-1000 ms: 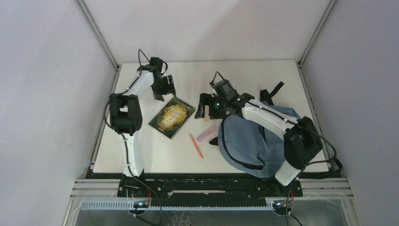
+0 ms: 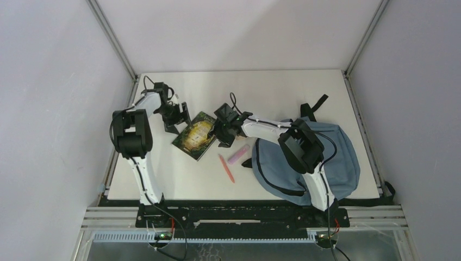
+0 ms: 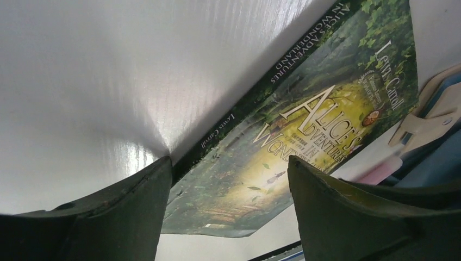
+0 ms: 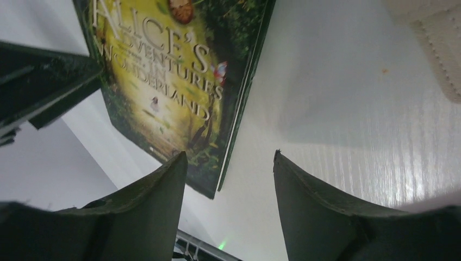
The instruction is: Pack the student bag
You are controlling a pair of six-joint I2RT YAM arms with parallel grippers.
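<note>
The Alice's Adventures in Wonderland book lies flat and turned askew on the left half of the table. At its upper left side is my left gripper, open; in the left wrist view one finger is by the spine and the other finger is over the cover. My right gripper stands at the book's right side, part open, with nothing gripped between its fingers; the right wrist view shows the book beyond them. A blue bag lies on the right, partly under the right arm.
A pink-purple item and an orange pen-like item lie right of the book. A beige item sits nearby, mostly hidden from above by the right arm. The table's far strip is clear.
Both grippers have come toward the book: the left moved left and nearer, the right swung left from beside the bag to the book's edge. The book has not moved.
</note>
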